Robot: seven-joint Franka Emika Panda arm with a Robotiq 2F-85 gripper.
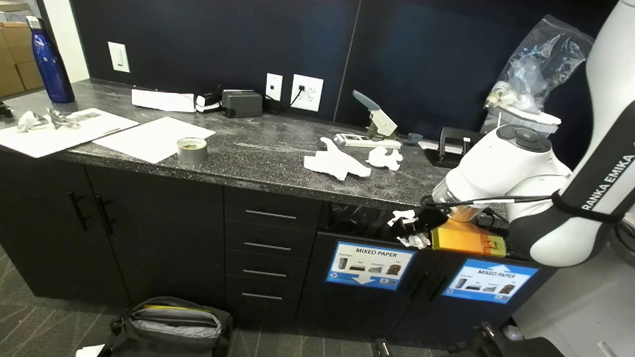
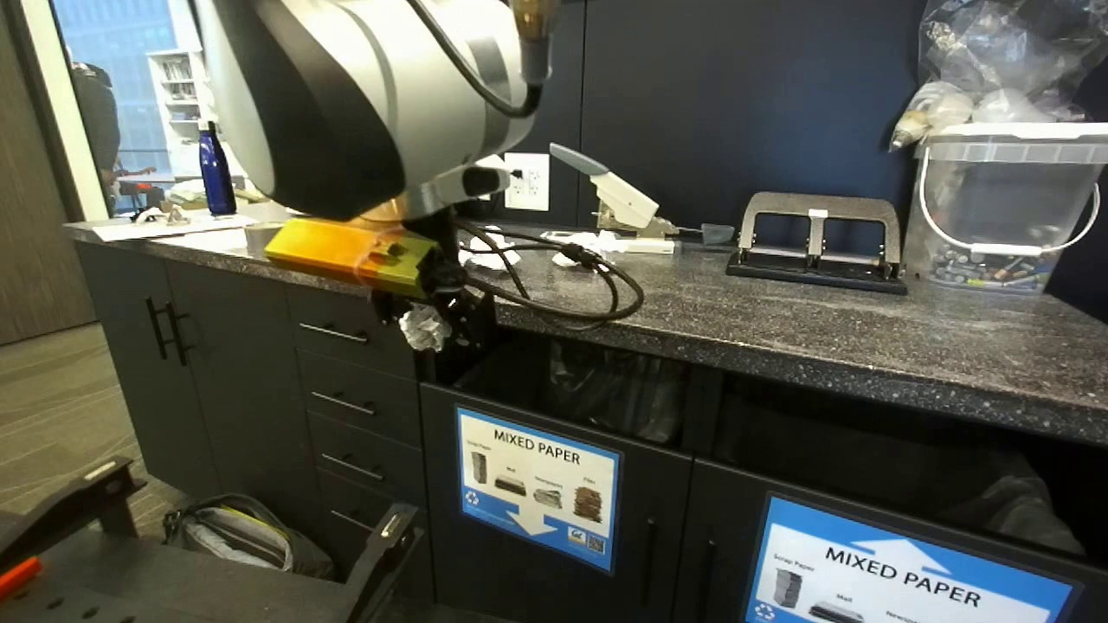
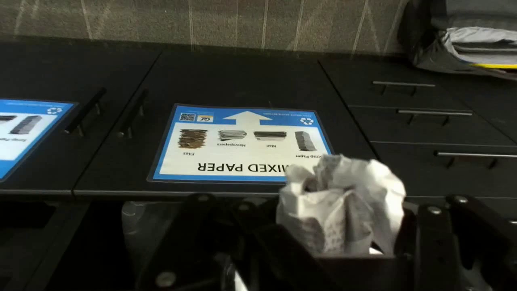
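Observation:
A crumpled wad of printed paper [image 3: 341, 208] sits between the black fingers of my gripper, which is shut on it. In exterior view 2 the wad [image 2: 425, 327] hangs below the orange-cased wrist, in front of the counter edge. The gripper [image 1: 416, 225] shows small and dark in exterior view 1, close to the cabinet opening; its fingers are hard to make out there. Under the counter is the left bin opening with a clear liner [image 2: 623, 389], above a "MIXED PAPER" sign [image 2: 537, 483]. More crumpled white paper [image 1: 337, 160] lies on the countertop, with a smaller wad [image 1: 384, 158] beside it.
The stone counter [image 1: 256, 160] overhangs the bin openings. On it stand a stapler [image 1: 378, 125], a hole punch [image 2: 821, 244] and a clear bucket [image 2: 987, 208]. A tape roll [image 1: 192, 150] lies farther left. An open bag [image 1: 172, 327] rests on the floor.

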